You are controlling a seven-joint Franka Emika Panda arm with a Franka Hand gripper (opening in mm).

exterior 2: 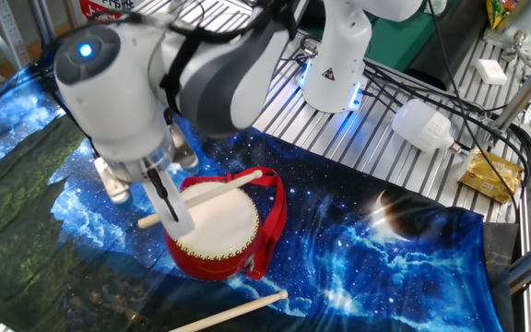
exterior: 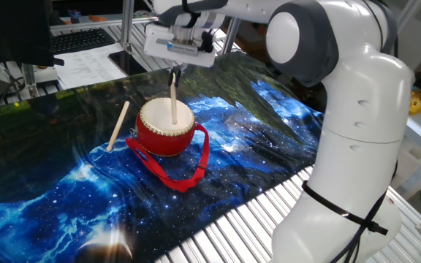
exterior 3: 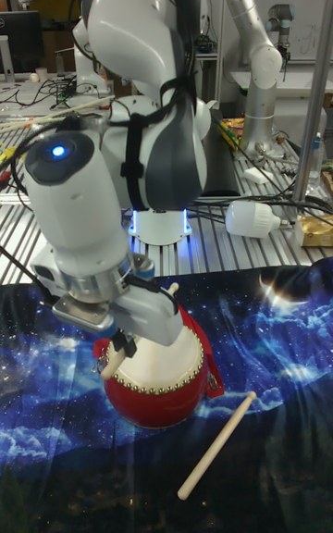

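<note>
A red drum (exterior: 163, 135) with a pale skin and a gold studded rim stands on the space-print cloth, its red strap (exterior: 177, 183) looped beside it. Over the drumhead, my gripper (exterior: 175, 76) points down, its dark fingers shut on a wooden drumstick (exterior 2: 218, 191). That stick slants across the drum in exterior view 2; whether its far end touches the skin, I cannot tell. The gripper's body hides the stick's middle in exterior view 3. A second drumstick (exterior 3: 215, 446) lies loose on the cloth, apart from the drum.
Behind the cloth in exterior view 1 are a phone (exterior: 126, 63), papers and a keyboard (exterior: 82, 40). A white bulb-shaped object (exterior 2: 422, 126) and a gold packet (exterior 2: 489, 175) sit on the slatted table near the base. Much of the cloth is bare.
</note>
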